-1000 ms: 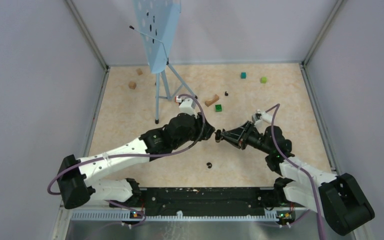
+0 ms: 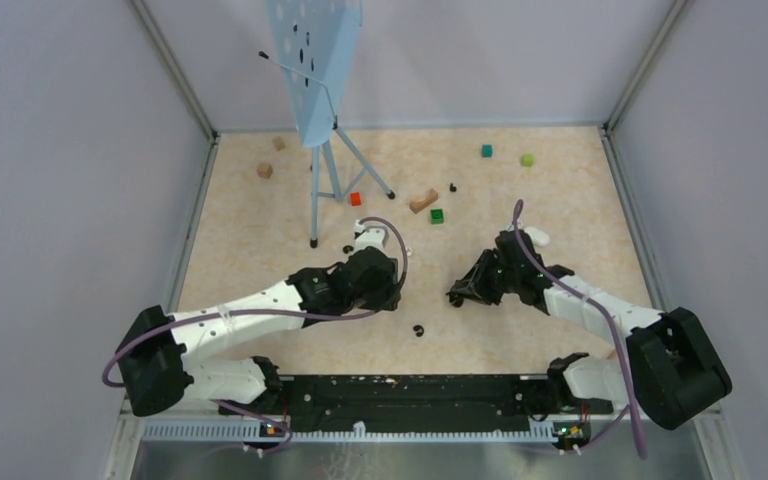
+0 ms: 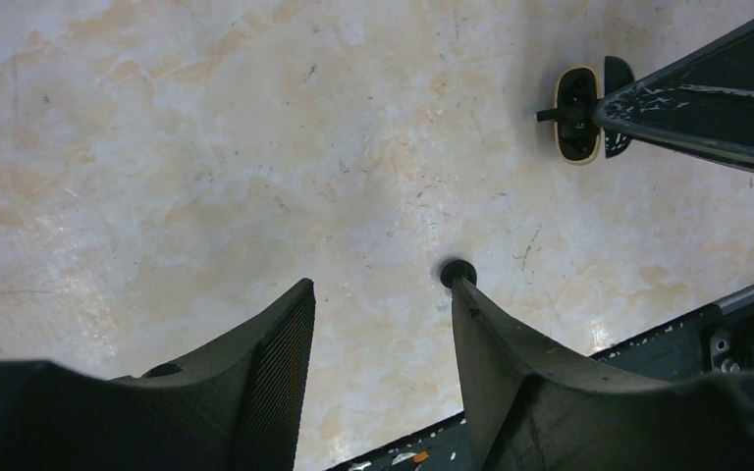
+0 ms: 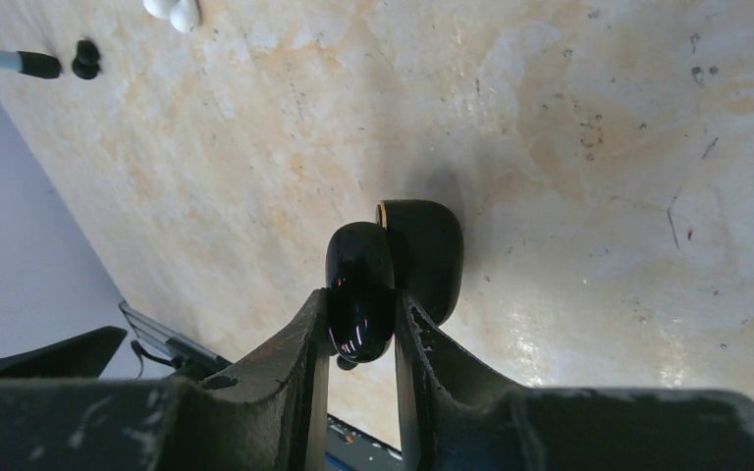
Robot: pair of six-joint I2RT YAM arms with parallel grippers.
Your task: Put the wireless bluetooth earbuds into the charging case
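In the left wrist view the black charging case [image 3: 577, 116] is open, showing its gold-edged inside, with its two halves side by side. My right gripper is shut on the case, which is low over the table; whether it touches the surface I cannot tell. My left gripper stands open with nothing between its fingers, left of the case in the top view. A small black earbud piece [image 3: 458, 272] shows beyond its right fingertip. From above, black earbuds [image 2: 418, 330] lie on the table near the front edge, between the two grippers.
A tripod board [image 2: 318, 75] stands at the back left. Small blocks, among them a green block [image 2: 437, 216] and a wooden arch [image 2: 424, 201], lie toward the back. A white object [image 2: 537, 237] sits behind the right arm. Bare table lies around the case.
My right gripper has carried the open case toward the front and slightly right, seemingly lower. My left gripper has drawn away from it, toward the left and front. The loose earbuds near the front stay put.
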